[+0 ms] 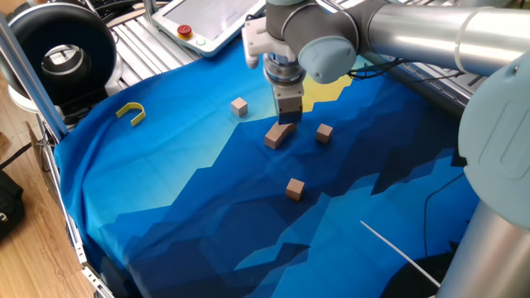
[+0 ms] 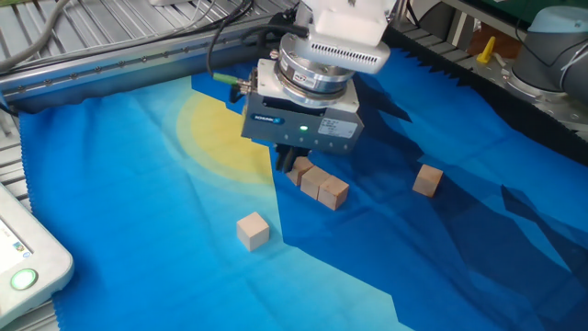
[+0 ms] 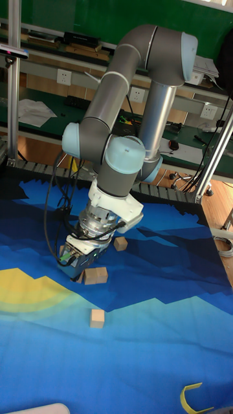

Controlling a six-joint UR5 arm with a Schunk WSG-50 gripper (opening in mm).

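My gripper (image 2: 292,161) points down at the far end of a short row of wooden cubes. Its dark fingers are close beside the end cube (image 2: 299,169), which is partly hidden; contact and the gap between the fingers are unclear. Two more cubes sit against each other in that row, a middle cube (image 2: 313,182) and a front cube (image 2: 333,193). A paler cube (image 1: 238,106) stands alone on the light blue cloth. Elsewhere on the dark blue are two single cubes, one to the right of the row (image 1: 325,132) and one lower down (image 1: 295,189).
A yellow hook-shaped piece (image 1: 131,112) lies near the cloth's edge. The tablet with a red button (image 1: 184,31) stands off the cloth. A thin white rod (image 1: 397,250) lies near the arm's base. Wide stretches of the blue cloth (image 1: 166,182) are clear.
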